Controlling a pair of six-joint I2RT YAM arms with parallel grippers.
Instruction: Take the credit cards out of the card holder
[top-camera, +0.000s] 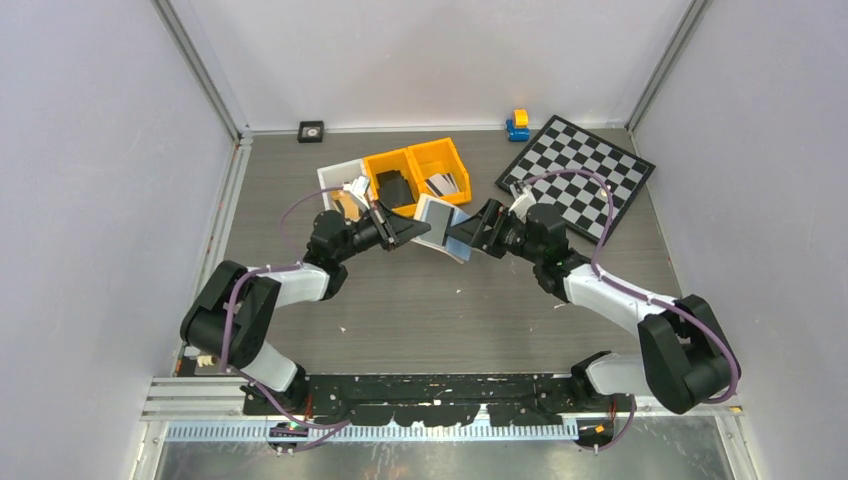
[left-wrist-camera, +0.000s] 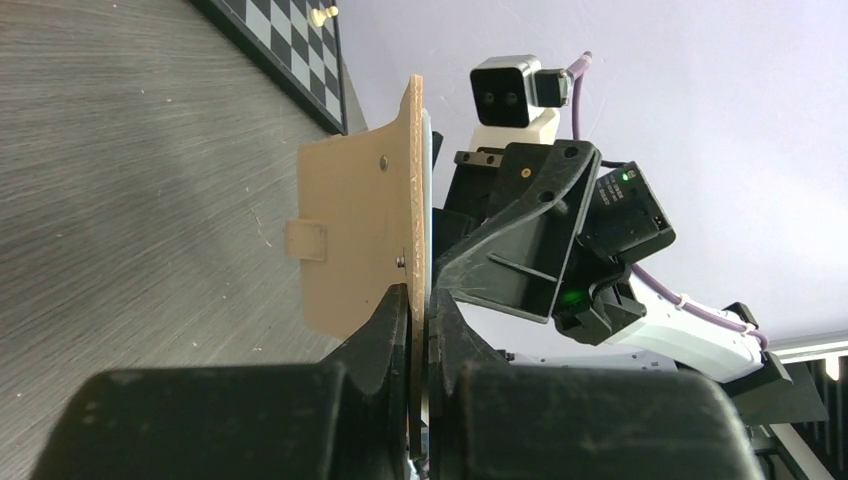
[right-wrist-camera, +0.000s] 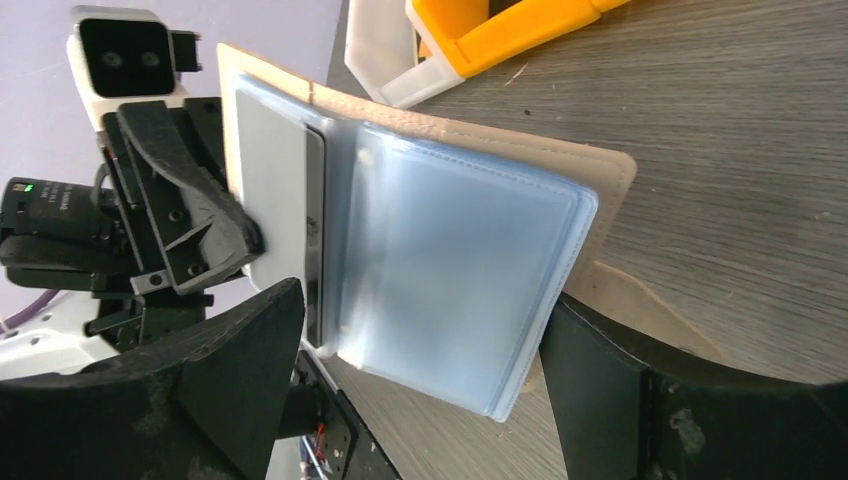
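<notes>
A tan card holder (top-camera: 436, 212) is up over the table's middle, with my left gripper shut on its left part. Clear bluish sleeves (right-wrist-camera: 455, 265) line its inner side; a pale card (right-wrist-camera: 272, 185) with a dark stripe shows near the left fingers. From the left wrist I see the holder's tan outer cover (left-wrist-camera: 345, 220) with a snap and a strap. My right gripper is open, its fingers on either side of the sleeved right part. Whether a card sits in the nearer sleeve, I cannot tell.
Behind the arms stand a yellow two-part bin (top-camera: 462, 163), with loose cards (top-camera: 442, 184) in its right compartment and dark items (top-camera: 394, 188) in its left, and a white bin (top-camera: 338, 174). A checkered board (top-camera: 575, 175) lies back right. The front of the table is clear.
</notes>
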